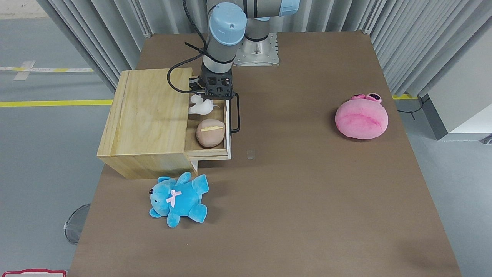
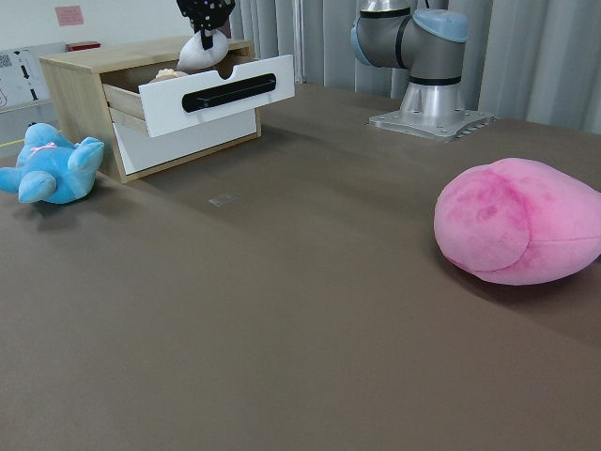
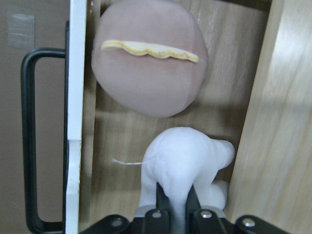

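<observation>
My gripper is shut on a white plush toy [image 3: 181, 158], which hangs just over the open drawer of the wooden cabinet [image 1: 145, 115]. In the left view the toy [image 2: 202, 54] shows above the drawer front [image 2: 169, 105]. A round pinkish-beige plush [image 3: 148, 83] with a yellow-edged strip lies in the drawer [image 1: 212, 154], beside the white toy as seen from the wrist.
A blue teddy bear [image 1: 180, 203] lies on the table [image 1: 300, 198] in front of the cabinet. A pink round plush [image 1: 361, 120] sits on the right. The middle and near right of the table are clear.
</observation>
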